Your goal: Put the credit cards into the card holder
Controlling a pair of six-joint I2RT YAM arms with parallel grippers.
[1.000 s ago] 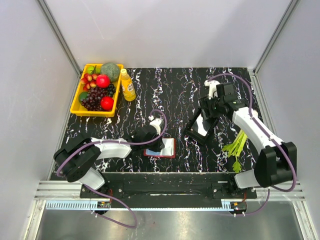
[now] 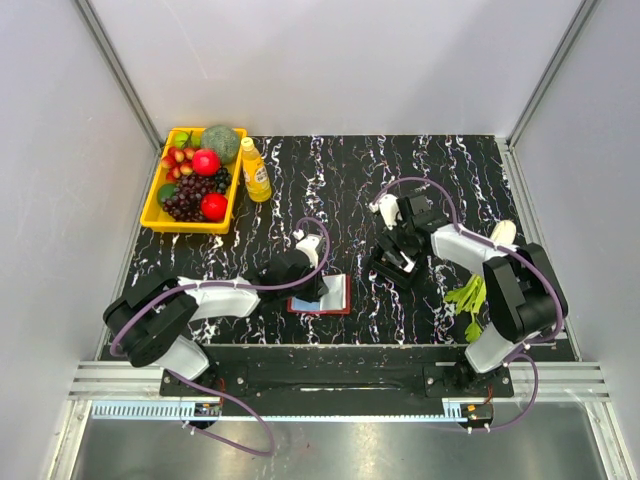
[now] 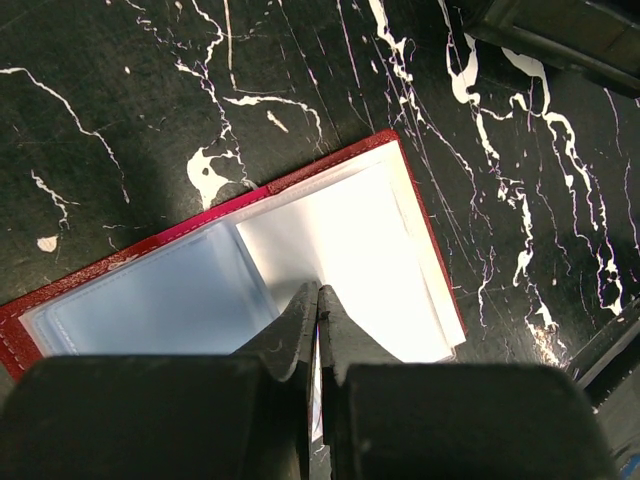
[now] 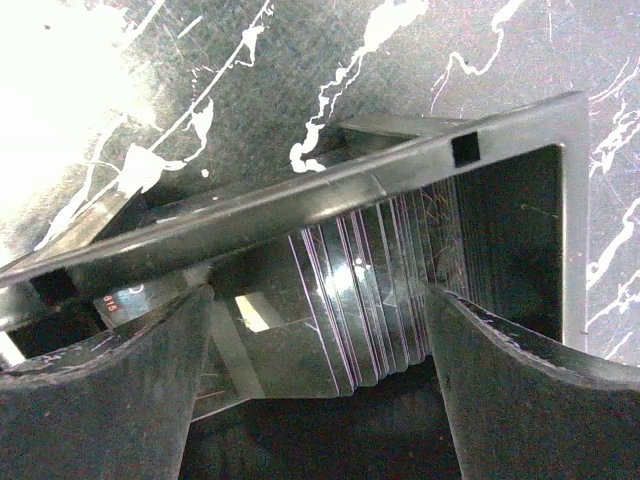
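Note:
A red card holder (image 3: 150,245) with blue and white sleeves (image 3: 340,230) lies open at the table's middle front. My left gripper is shut over it at the sleeves' inner edge, nothing clear between its fingertips. To its right, a black tray (image 2: 390,270) holds a stack of clear-looking cards (image 4: 360,290). My right gripper is open down at that tray, its fingers either side of part of the stack, near the tray's rim (image 4: 520,120).
A yellow fruit basket (image 2: 150,210) and a yellow bottle (image 2: 255,175) stand back left. Leafy greens (image 2: 470,295) lie at the right, partly beneath the right arm. The back middle is clear.
My right gripper has moved left and toward the front, down to the black tray. The left arm has stayed almost still.

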